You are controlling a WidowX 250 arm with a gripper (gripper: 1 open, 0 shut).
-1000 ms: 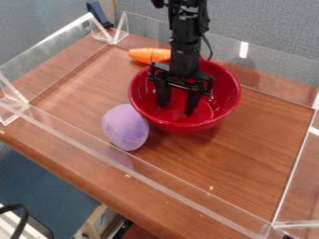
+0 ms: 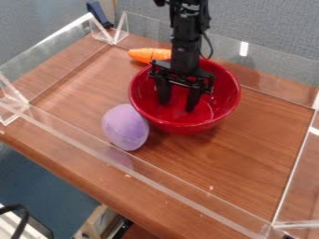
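My black gripper (image 2: 180, 90) reaches down from the top into a red bowl (image 2: 214, 115), its fingers low inside it; whether they are apart or closed on something is unclear. A purple oval object (image 2: 125, 127) lies just in front-left of the bowl on the wooden table (image 2: 187, 187). An orange carrot (image 2: 148, 55) lies behind the bowl, partly hidden by the arm.
Clear low walls (image 2: 270, 80) border the table. Free wood surface lies at the front, the right and the back left. A dark object (image 2: 99, 14) is beyond the back-left corner.
The gripper shifts only very slightly within the bowl; the bowl, carrot and purple object stay in place.
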